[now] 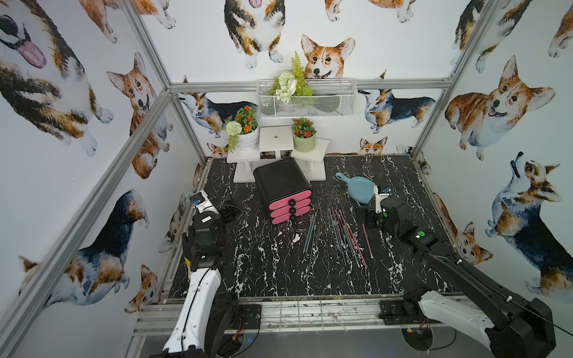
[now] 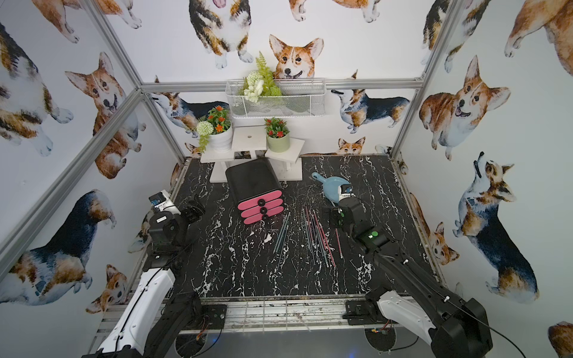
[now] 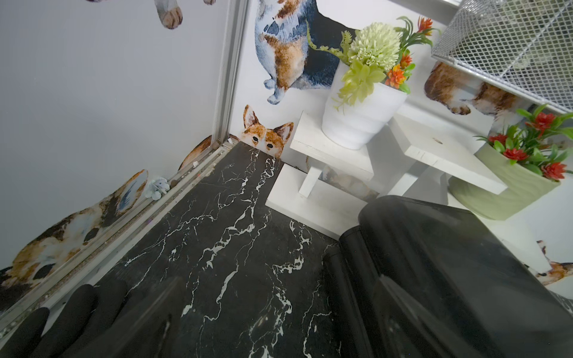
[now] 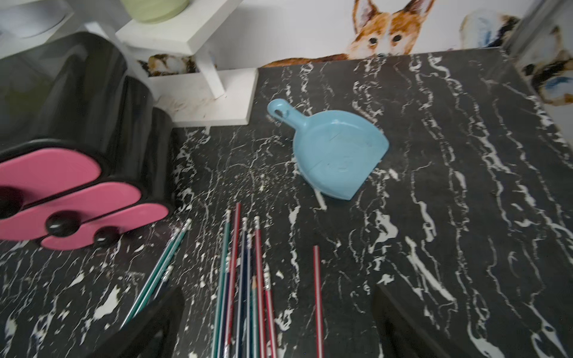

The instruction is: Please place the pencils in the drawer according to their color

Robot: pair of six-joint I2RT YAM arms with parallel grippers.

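Note:
A black box with three pink-fronted drawers [image 1: 290,205] stands at the back, left of centre, with all its drawers closed. In front of it lie a few teal pencils [image 4: 156,271]. To their right spreads a loose bunch of red, teal and dark pencils [image 4: 243,280]. One red pencil [image 4: 317,298] lies apart, farther right. My right gripper is open above the pencils, touching none of them. On the left side of the table, my left gripper is open and empty, beside the drawer box.
A blue dustpan [image 4: 337,149] lies behind the pencils, near the right gripper. White shelves [image 1: 276,138] with two flowerpots stand behind the box, below a wire basket [image 1: 322,106] on the wall. Bare table shows at the front and far right.

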